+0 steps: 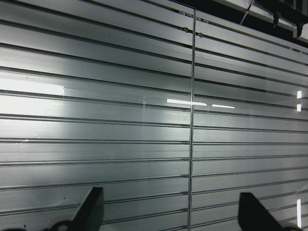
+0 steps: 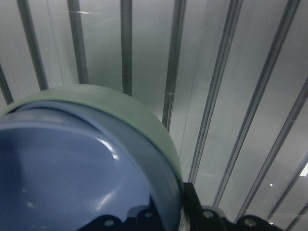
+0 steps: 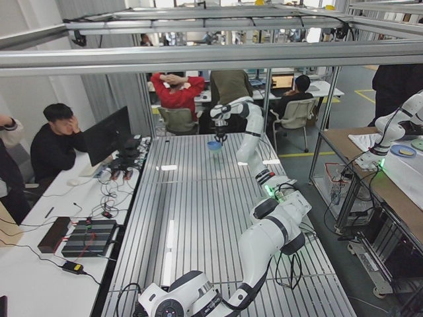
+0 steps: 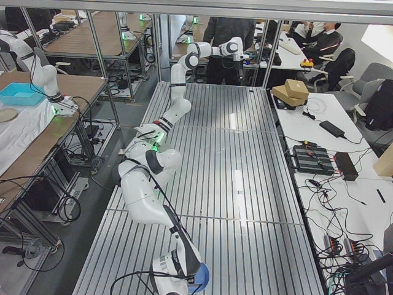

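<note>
In the right wrist view, a blue bowl (image 2: 72, 168) is nested inside a pale green bowl (image 2: 115, 100), with my right gripper shut on their rim. The stack (image 3: 213, 146) is held at the far end of the bench in the camera left view; in the camera right view the blue bowl (image 4: 200, 276) is partly behind the arm. My left gripper stands open over bare slats, nothing between its fingers.
The slatted metal bench (image 4: 215, 178) is largely clear. A white side table (image 3: 39, 290) with monitor, cables and electronics runs along one side. Aluminium frame posts and an overhead beam (image 3: 211, 54) surround the bench.
</note>
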